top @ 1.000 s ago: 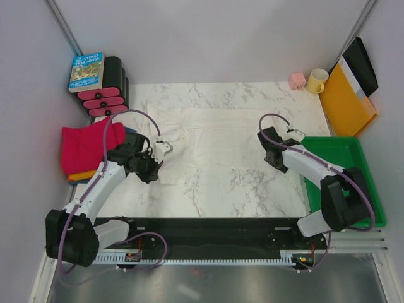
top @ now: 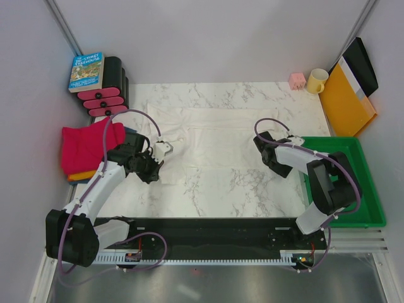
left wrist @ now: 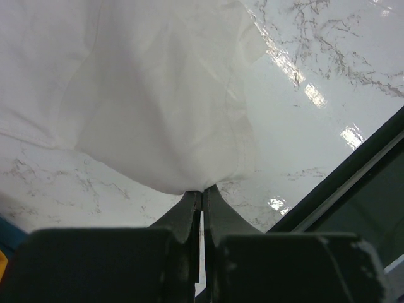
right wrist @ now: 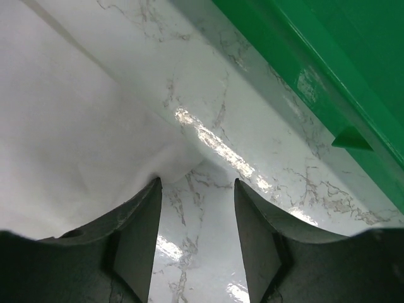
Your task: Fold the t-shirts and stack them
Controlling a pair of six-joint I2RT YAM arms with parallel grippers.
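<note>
A white t-shirt [top: 221, 148] lies spread over the marble table, its left part rumpled near my left gripper. In the left wrist view, the left gripper is shut with the edge of the white cloth [left wrist: 170, 126] pinched at its fingertips. My right gripper stands open beside the shirt's right corner; in the right wrist view a corner of the cloth [right wrist: 120, 145] reaches in near its left finger, and bare table shows between the fingertips. Folded red cloth [top: 91, 148] rests on a yellow one [top: 82, 175] at the table's left.
To the right, a green bin [top: 369, 202] stands beneath the right arm. Black drawers with a book [top: 86, 71] on top stand back left. A yellow mug [top: 317, 81], a pink block [top: 297, 81] and an orange folder [top: 344, 101] sit back right. The table's front middle is clear.
My right arm has shifted slightly to the left and toward the back, its gripper staying near the shirt's right side. The left arm and the shirt look unchanged.
</note>
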